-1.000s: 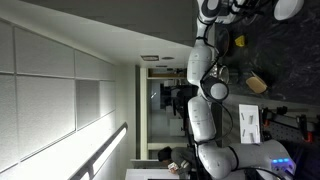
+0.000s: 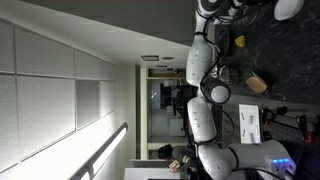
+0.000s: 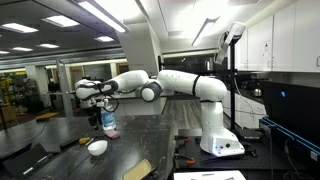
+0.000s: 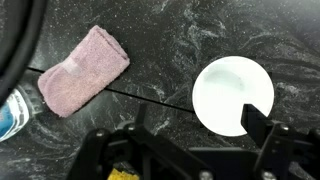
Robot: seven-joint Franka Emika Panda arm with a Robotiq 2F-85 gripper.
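My gripper is open above the dark tabletop, its black fingers spread along the bottom of the wrist view with nothing held between them. A round white bowl lies below, partly overlapped by the right finger in that view. To the left is a folded pink cloth with a pale tag. In exterior view 2 the same bowl sits on the table in front of the cloth. A yellow item peeks out at the wrist view's bottom edge, mostly hidden.
A round blue-and-white object is cut off at the wrist view's left edge. Exterior view 1 shows a tan block nearer the arm's base and a small yellow object. Bare tabletop stretches beside them.
The arm's far end appears to have shifted slightly toward the top of exterior view 1. The bowl, the tan block and the yellow object have not visibly moved.
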